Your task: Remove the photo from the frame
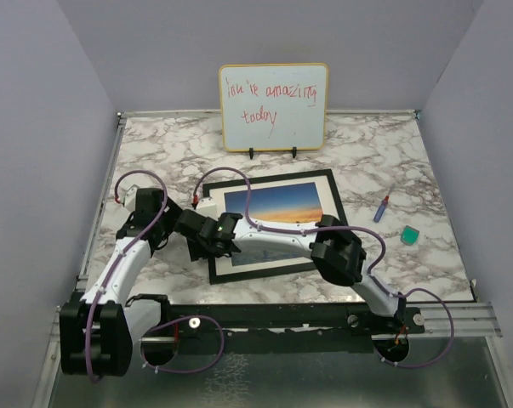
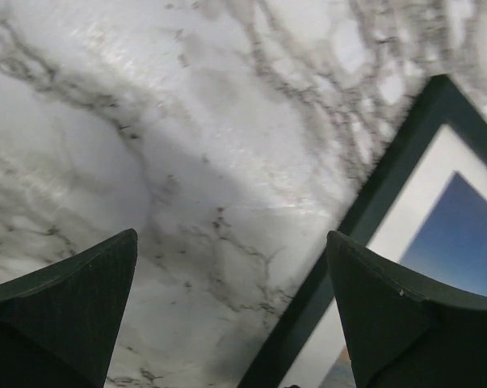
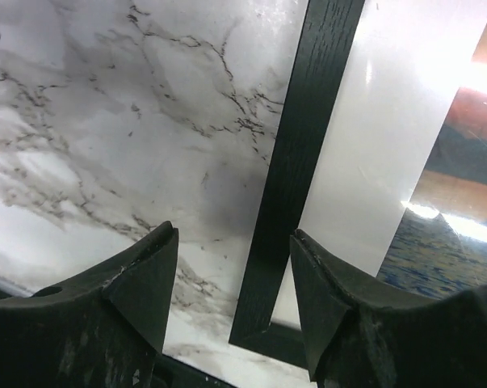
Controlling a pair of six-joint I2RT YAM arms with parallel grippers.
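Note:
The black picture frame (image 1: 334, 197) lies flat on the marble table, its white mat (image 1: 239, 265) and sunset photo (image 1: 282, 204) inside. Its left edge is partly hidden by my right arm. Over that edge, my right gripper stands open; the right wrist view shows marble and the frame's border between its fingers, with one finger (image 3: 316, 275) overlapping the white mat. My left gripper is open and empty further left, above the table. In the left wrist view the frame's corner appears at the right, partly behind a finger (image 2: 405, 315).
A small whiteboard (image 1: 273, 106) with red writing stands at the back. On the right lie a blue-and-red pen-like object (image 1: 381, 208) and a green item (image 1: 409, 235). Marble is clear at far left and far right.

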